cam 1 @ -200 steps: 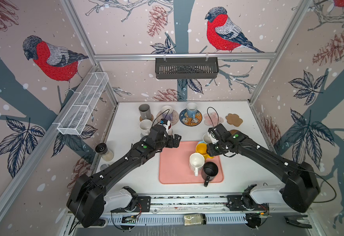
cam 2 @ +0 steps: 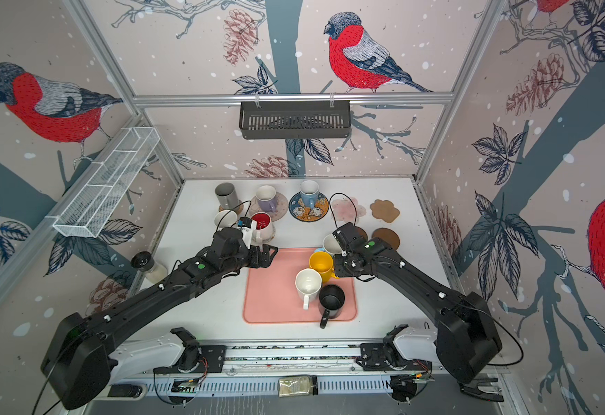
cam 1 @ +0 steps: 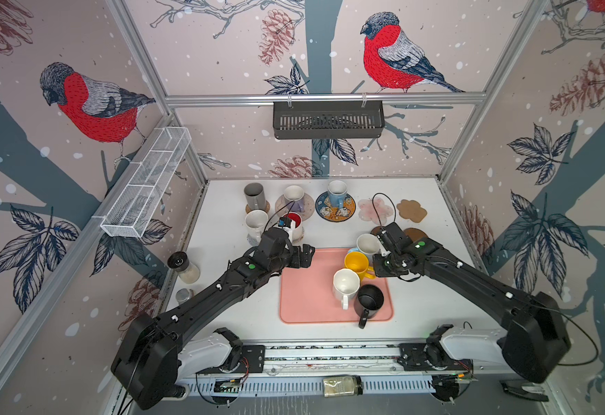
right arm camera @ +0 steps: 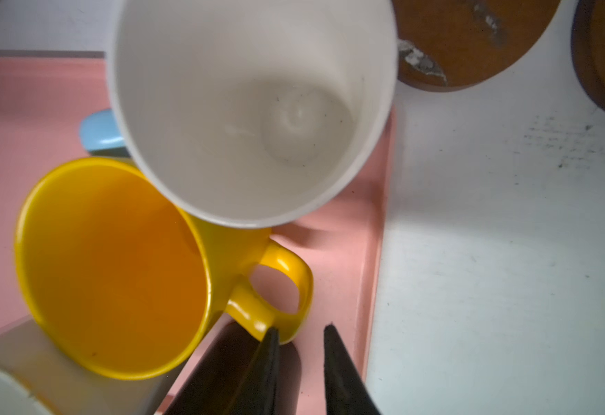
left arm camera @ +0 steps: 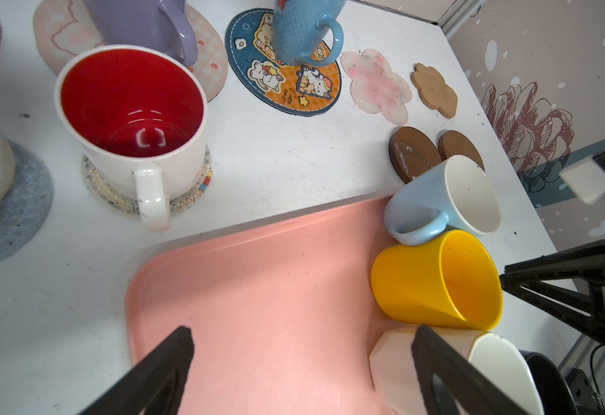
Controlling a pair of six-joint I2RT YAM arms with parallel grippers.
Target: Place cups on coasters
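On the pink tray lie a yellow mug, a light-blue mug, a white mug and a black mug. My open left gripper hangs over the tray's left part, nothing between its fingers. My right gripper has its fingertips at the yellow mug's handle, a narrow gap between them; whether it grips anything is unclear. Mugs stand on coasters at the back, including a red-lined mug. A pink flower coaster, a tan coaster and two brown coasters are bare.
A jar stands at the left edge. A white wire shelf is on the left wall, a dark basket above the back. Bare table lies right of the tray.
The right arm shifted outward. The left arm has moved slightly down and left.
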